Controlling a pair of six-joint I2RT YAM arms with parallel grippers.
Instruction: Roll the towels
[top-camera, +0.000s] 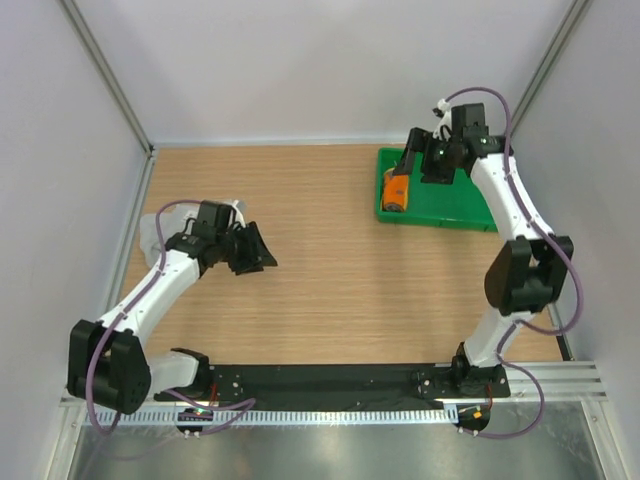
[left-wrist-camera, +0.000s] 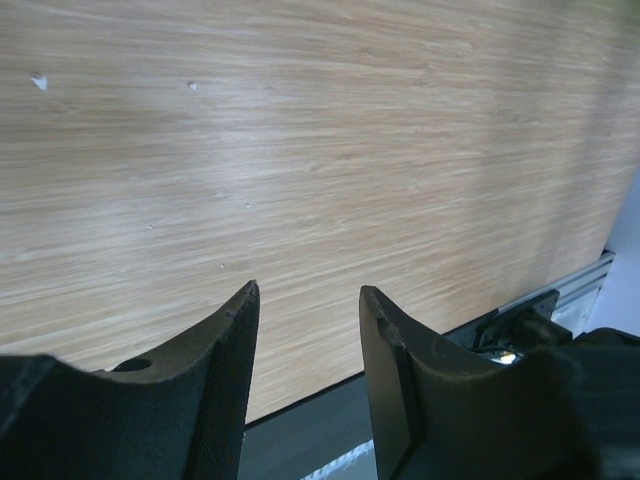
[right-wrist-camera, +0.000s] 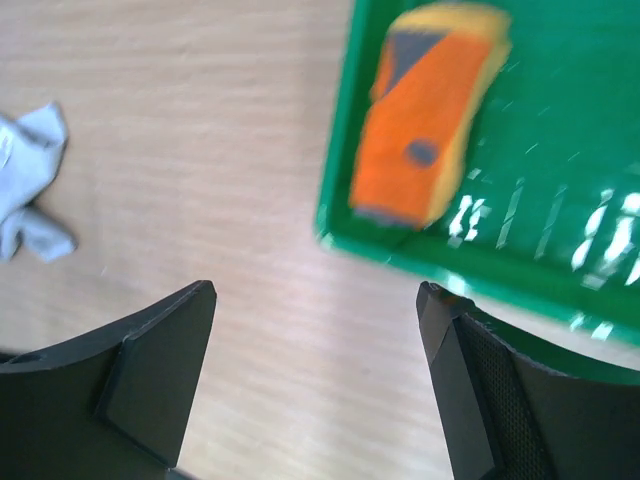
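The orange and yellow rolled towel (top-camera: 396, 192) lies along the left wall of the green tray (top-camera: 445, 221). The right wrist view shows this towel (right-wrist-camera: 415, 130) blurred, ahead of and clear of my right gripper, which stands wide open and empty above the tray. In the top view my right gripper (top-camera: 422, 160) hangs over the tray. My left gripper (top-camera: 262, 258) is open over bare table at the left, nothing between its fingers. A grey towel (top-camera: 150, 238) lies crumpled at the table's left side, partly hidden by the left arm.
The wooden table (top-camera: 320, 280) is bare through its middle and front. Most of the tray right of the orange towel is empty. Walls bound the table at the back and both sides; a black rail (top-camera: 320, 385) runs along the front.
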